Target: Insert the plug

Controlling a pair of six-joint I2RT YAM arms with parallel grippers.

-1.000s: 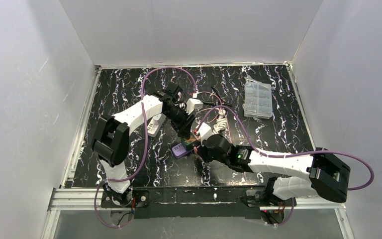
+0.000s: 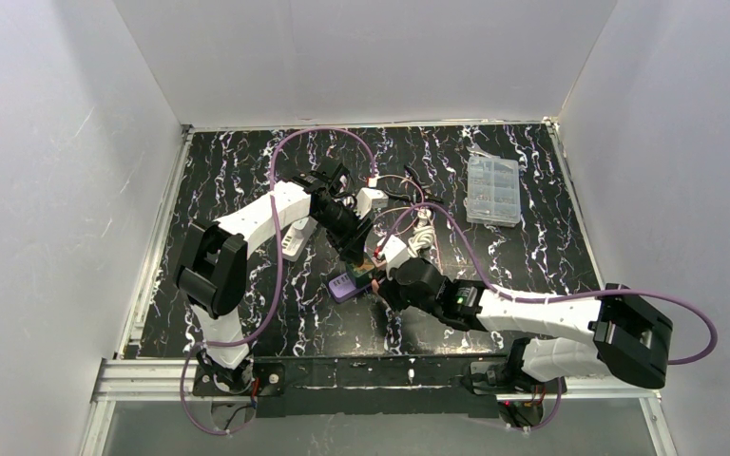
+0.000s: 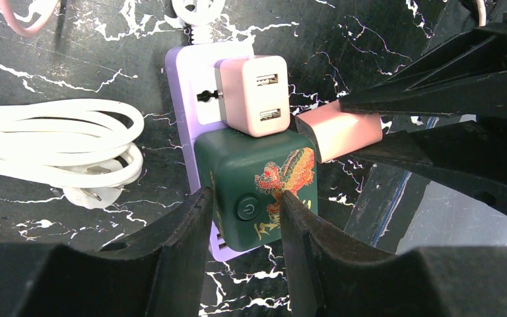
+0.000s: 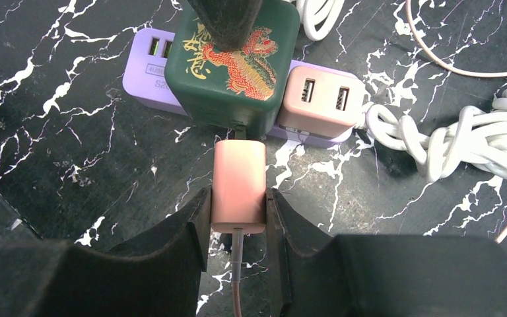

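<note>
A purple power strip [image 4: 140,76] lies on the marble table, bearing a pink USB cube [image 3: 254,99] and a green adapter [image 3: 251,172] with a dragon print. My left gripper is over the green adapter, a fingertip at its dragon face; whether it grips is unclear. My right gripper is shut on a pink plug [image 4: 238,178] with a cable trailing back. The plug's front end is at the green adapter's side, its metal part just in line with it; I cannot tell how far in it is.
Coiled white cables [image 4: 459,142] lie beside the strip. A clear compartment box [image 2: 492,190] stands at the back right, and a white power strip [image 2: 295,242] lies under the left arm. The front right of the table is fairly clear.
The right arm has shifted slightly, its elbow and hose moving a little over the last second. The left arm looks unchanged.
</note>
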